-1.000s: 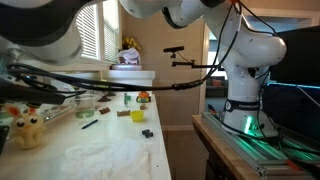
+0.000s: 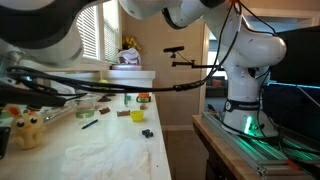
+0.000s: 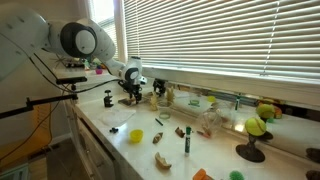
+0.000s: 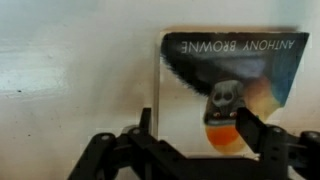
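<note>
In the wrist view a book [image 4: 190, 83] lies flat on the light surface, its dark cover band lettered "ANTHONY BROWNE" upside down. A skull-like figure and an orange patch show lower on the cover. My gripper is over the book's lower part, open, its dark fingers [image 4: 105, 152] apart. Only the book's cover shows between them; I cannot tell how high above it they are. In exterior view 2 the gripper [image 3: 134, 84] is at the counter's far end, small and unclear. The book cannot be made out in the exterior views.
A yellow plush-like figure [image 2: 28, 130] sits near the arm. White paper or cloth [image 2: 112, 163] covers part of the counter. Nearby are a yellow cup [image 2: 137, 116] and a small black object [image 2: 147, 133]. Several items line the window side, including a dark stand [image 3: 251, 148].
The arm and its cable at the left of exterior view 1 have shifted slightly. The things on the counter have stayed where they were.
</note>
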